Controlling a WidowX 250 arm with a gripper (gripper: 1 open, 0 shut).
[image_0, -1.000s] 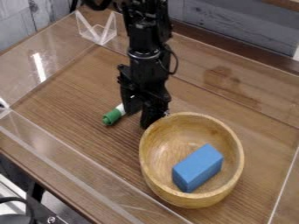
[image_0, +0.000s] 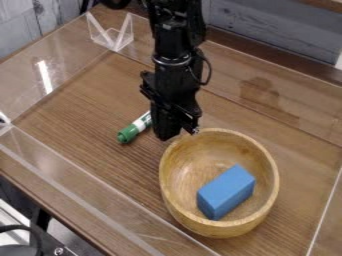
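Note:
A black robot arm hangs from the top centre, with its gripper (image_0: 174, 125) low over the table, just above the upper left rim of a tan bowl (image_0: 174, 200). A blue block (image_0: 226, 191) lies inside the bowl on its right side. A small green and white tube-like item (image_0: 134, 128) lies just left of the gripper, partly behind it. The dark fingers are too small and blurred to tell whether they are open or shut.
The wooden table (image_0: 67, 120) is mostly bare to the left and to the upper right. A white object sits at the left edge, and dark cables lie at the lower left corner.
The gripper has shifted and risen slightly over the bowl's rim since a second ago. The bowl, block and green item look unmoved.

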